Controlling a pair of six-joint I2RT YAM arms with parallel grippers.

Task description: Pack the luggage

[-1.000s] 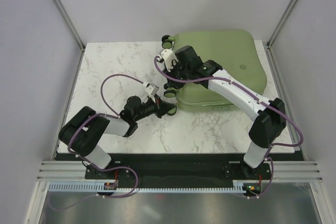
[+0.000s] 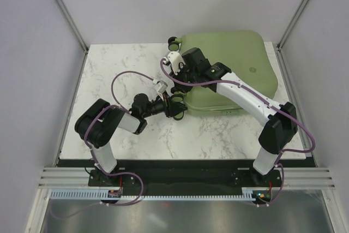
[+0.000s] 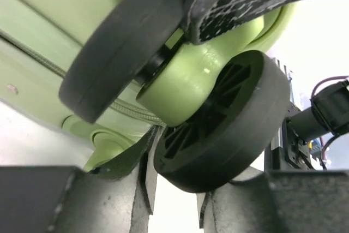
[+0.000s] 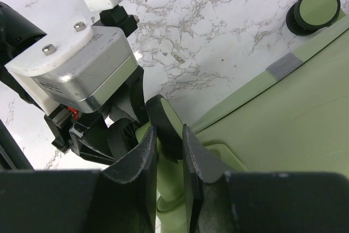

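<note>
A green suitcase (image 2: 229, 47) lies on the marble top, wheels toward the left. My left gripper is at the lower corner wheels (image 3: 240, 124), its fingers part open just beneath a black wheel; whether they touch it is unclear. My right gripper is over the same end, fingertips on either side of a wheel rim and green fabric; how firmly it holds is unclear. In the right wrist view the left arm's black-and-silver wrist sits beside it.
Another wheel (image 4: 316, 9) sticks out at the suitcase's upper left corner. The marble top (image 2: 109, 64) is clear at left and front. Grey walls enclose it on the sides and back.
My left arm has moved right and slightly up toward the lower corner wheels. The right arm and suitcase look unchanged.
</note>
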